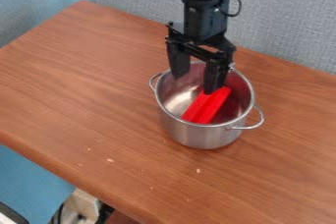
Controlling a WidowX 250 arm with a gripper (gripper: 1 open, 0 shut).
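Note:
A steel pot (197, 133) with two handles stands on the wooden table (92, 90), right of centre. Inside it lie red objects (205, 107), long and side by side, leaning to the pot's right. My black gripper (197, 76) hangs from above over the pot, its fingers spread apart at the back rim and reaching into the top of the pot, with nothing visible held between them.
The table is clear to the left and in front of the pot. A grey textured panel runs behind it, a light blue surface lies at the left, and some small items and cables sit below the table's lower-left edge.

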